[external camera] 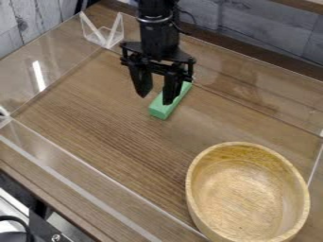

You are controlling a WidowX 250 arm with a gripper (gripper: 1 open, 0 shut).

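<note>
The black robot gripper (pixel 157 76) hangs from the top centre over the wooden table, its body above a green block (pixel 168 106) that lies on the wood. The block's upper part is partly behind the arm. I cannot make out whether anything is between the fingers.
A large tan round bowl (pixel 246 203) fills the lower right. The wooden table (pixel 94 132) is clear at left and centre. White plastic pieces stand at the top left and left edge, and a dark cable lies at the bottom left corner.
</note>
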